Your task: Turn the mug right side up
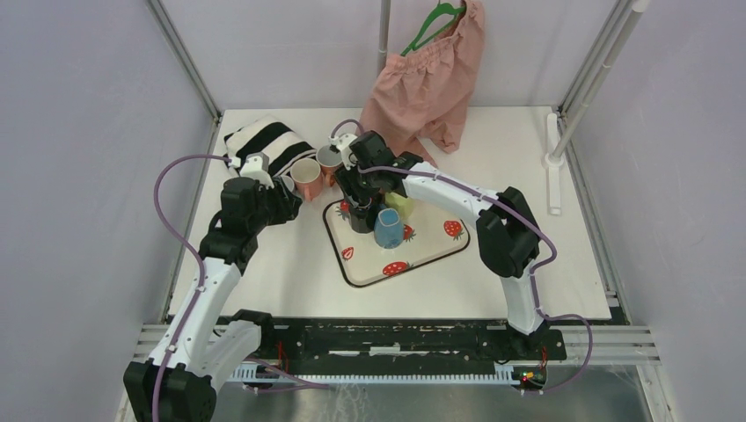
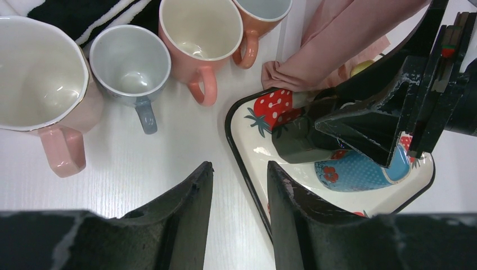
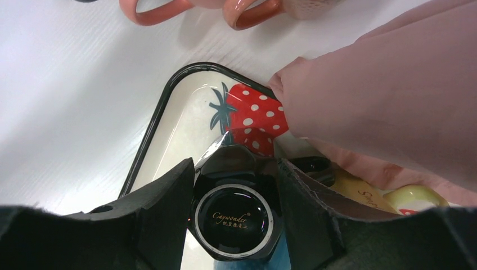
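Note:
A dark, glossy mug (image 3: 235,219) is upside down between my right gripper's fingers over the strawberry tray (image 3: 147,135), its ringed base facing up in the right wrist view. My right gripper is open, its fingers to either side of the mug; whether they touch it I cannot tell. In the left wrist view the same dark mug (image 2: 298,140) is partly covered by the right gripper. Over the bare table left of the tray, my left gripper is open with nothing between its fingers.
Beside the dark mug lies a blue mug (image 1: 389,229) on the tray, near a yellow mug (image 1: 399,205). Several upright mugs, among them a pink one (image 2: 199,28), line the back left. Pink cloth (image 3: 382,95) hangs close behind the tray. Table front is clear.

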